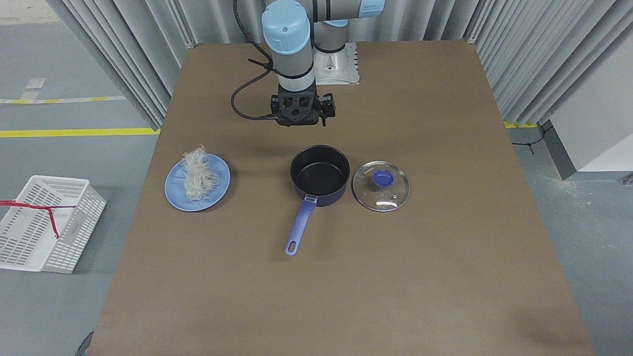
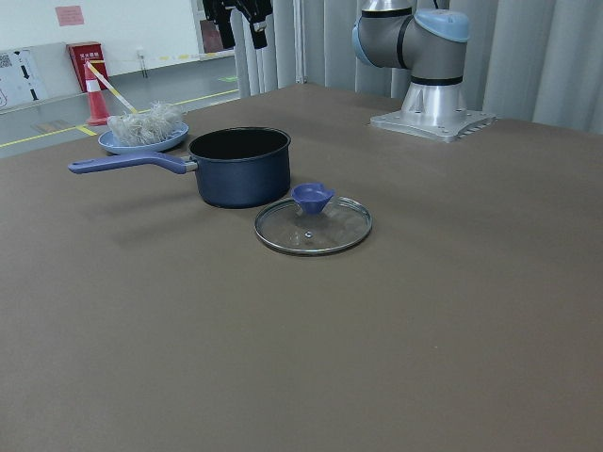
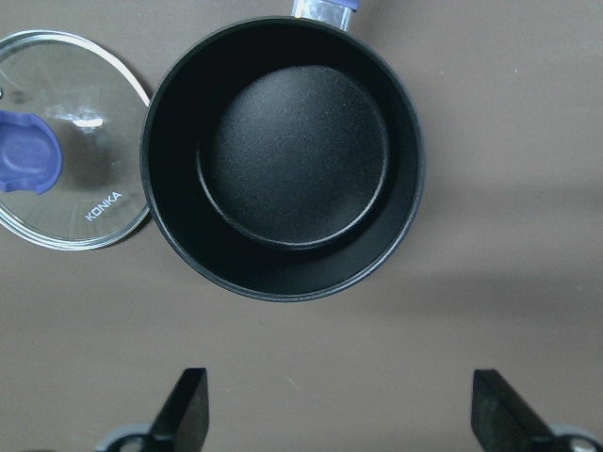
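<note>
My gripper hangs open above the table, behind the pot in the front view, its two fingers wide apart with nothing between them. An empty dark saucepan [image 1: 320, 169] with a blue handle [image 1: 300, 225] stands mid-table. Its glass lid [image 1: 388, 190] with a blue knob [image 2: 312, 196] lies flat to the pot's right. To the left, a blue plate [image 1: 176, 193] holds a tangle of white noodle-like strands [image 1: 199, 175].
The brown table [image 1: 338, 285] is clear in its near part and at the right side. A white basket [image 1: 71, 231] sits on the floor to the left. Curtains line the back behind the robot's base.
</note>
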